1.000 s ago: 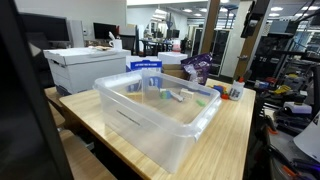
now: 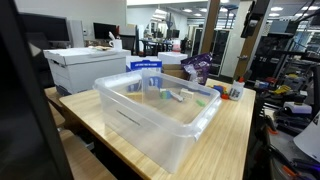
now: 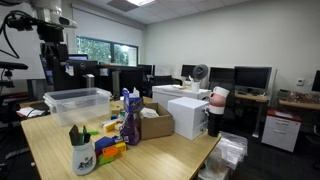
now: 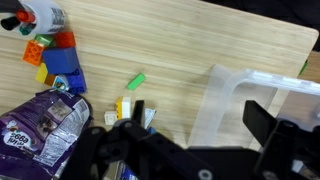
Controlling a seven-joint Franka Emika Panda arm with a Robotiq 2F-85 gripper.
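My gripper is open in the wrist view, its two black fingers wide apart with nothing between them. It hangs high above the table, near the top right of exterior view 1. A clear plastic bin (image 4: 222,88) lies partly under the right finger; exterior view 1 shows the same bin (image 2: 150,125) at the table's near side. On bare wood to its left lie a small green piece (image 4: 137,81) and a yellow-and-white piece (image 4: 122,106). Blue blocks (image 4: 64,62), with red and orange ones, cluster farther left.
A purple bag (image 4: 45,132) and a white cup of markers (image 4: 45,16) stand near the blocks. Exterior view 2 shows an open cardboard box (image 3: 157,124) and a white box (image 3: 188,118) at the table's far end. Bare wood lies at the top middle of the wrist view.
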